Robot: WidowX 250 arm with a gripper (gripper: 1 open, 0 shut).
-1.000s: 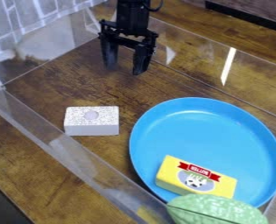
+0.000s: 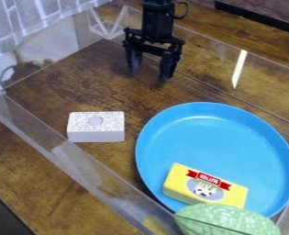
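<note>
My black gripper (image 2: 151, 64) hangs at the top middle over the wooden surface, its fingers apart and nothing visible between them. A white speckled block (image 2: 96, 132) lies at the lower left. A blue plate (image 2: 214, 142) holds a yellow box with a red label (image 2: 205, 184) at its front. A green textured oblong object (image 2: 227, 220) sits at the plate's front edge, partly cut off by the frame.
Clear plastic walls border the work area, with a tiled wall (image 2: 30, 27) at the back left. Bare wood lies between the block, the plate and my gripper.
My gripper has moved to the right, away from the back-left side. The block, plate and other objects stay where they were.
</note>
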